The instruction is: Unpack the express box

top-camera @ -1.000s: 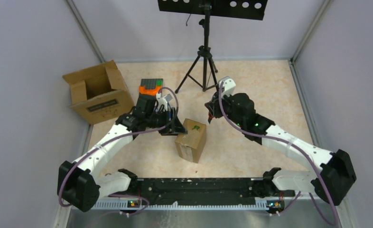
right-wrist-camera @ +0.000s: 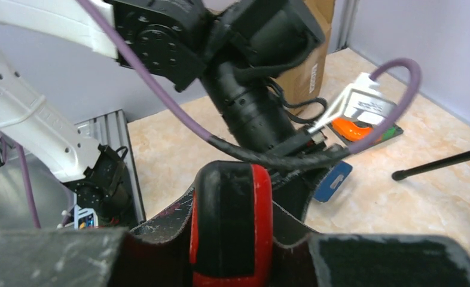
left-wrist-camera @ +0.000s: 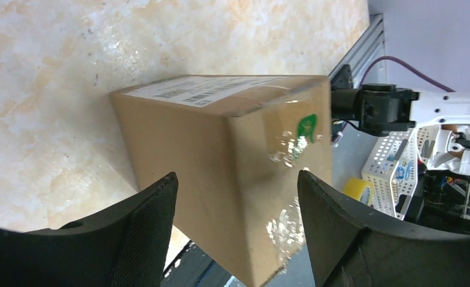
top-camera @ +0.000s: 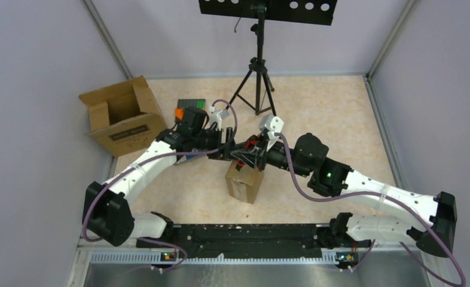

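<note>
The brown cardboard box stands upright on the table in front of both arms. In the left wrist view, this box shows its white label and a green mark under clear tape. My left gripper is open, its fingertips apart in front of the box; contact is unclear. In the right wrist view, my right gripper is shut on a red and black cutter. From above, the cutter's red tip is over the box's top. The right gripper hides much of that top.
A larger open carton rests at the back left. Near it lies an orange and grey item, partly behind my left arm. A black tripod stand rises at the back. The table's right side is clear.
My right gripper has come left and down with the cutter, to above the box's top. The left gripper has shifted right and slightly up in view. The box sits slightly farther right.
</note>
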